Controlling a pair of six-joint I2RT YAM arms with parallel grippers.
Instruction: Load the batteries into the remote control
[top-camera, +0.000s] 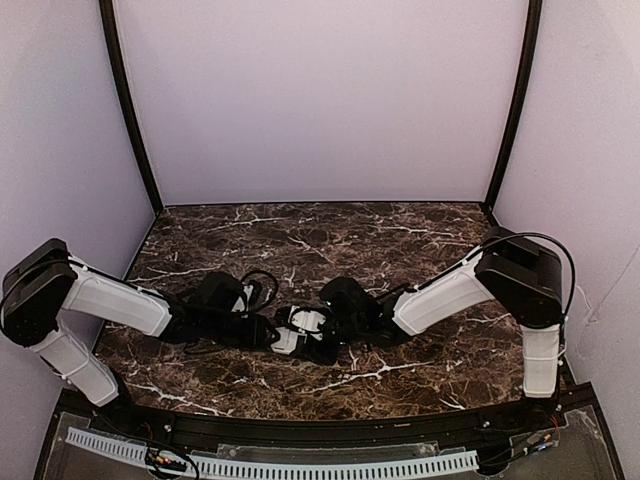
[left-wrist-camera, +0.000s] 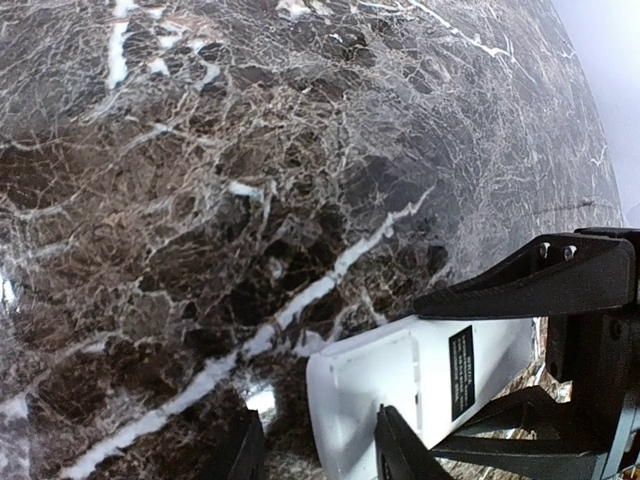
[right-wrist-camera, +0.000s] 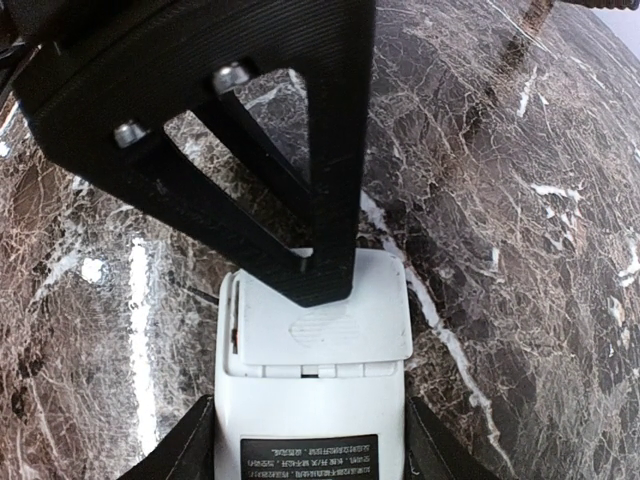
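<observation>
A white remote control (top-camera: 285, 341) is between my two grippers low in the middle of the table. In the right wrist view its cover (right-wrist-camera: 310, 335) lies on the upper part of the body, with a label below. My right gripper grasps the body's sides. The black fingertip of my left gripper (top-camera: 268, 335) rests over the cover's upper edge. In the left wrist view the remote (left-wrist-camera: 365, 375) reaches past the fingertips at the bottom; whether that gripper grips anything is unclear. No loose batteries can be made out.
The dark marble tabletop (top-camera: 320, 240) is clear behind and in front of the arms. Pale walls stand at the back and both sides, and a dark rail runs along the front edge.
</observation>
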